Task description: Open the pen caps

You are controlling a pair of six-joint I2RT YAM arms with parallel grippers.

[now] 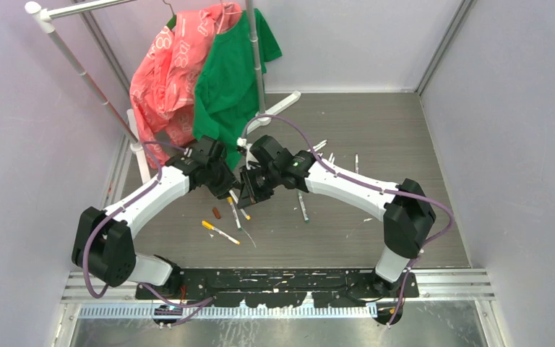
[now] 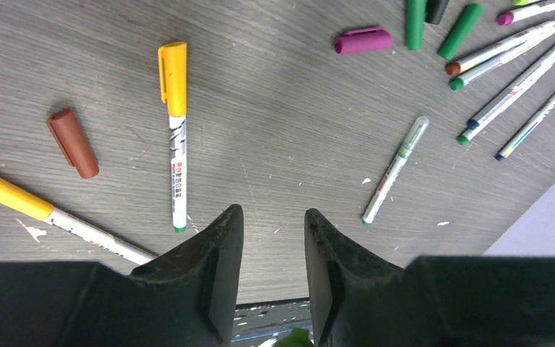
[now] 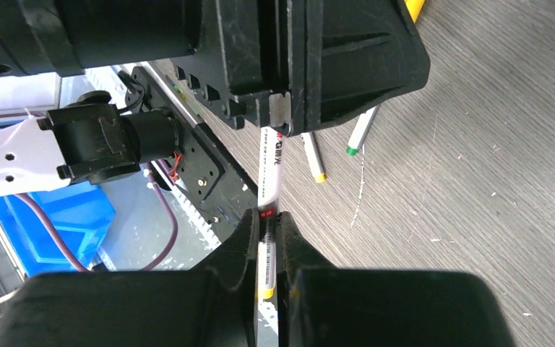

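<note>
Near the middle in the top view my two grippers meet. My left gripper is part open, its fingers slightly apart; something green shows low between them in the left wrist view. My right gripper is shut on a white pen [image 3: 270,163] with a yellow end, whose upper part is hidden by the other gripper. On the floor lie a yellow-capped pen [image 2: 177,79], another yellow-capped pen [image 2: 14,194], a brown cap [image 2: 72,144] and a clear-capped green pen [image 2: 397,170].
Loose caps [image 2: 361,40] and several pens [image 2: 513,90] lie to the back right. Hanging clothes [image 1: 224,87] on a rack stand at the back left. The right part of the floor [image 1: 397,217] is mostly clear.
</note>
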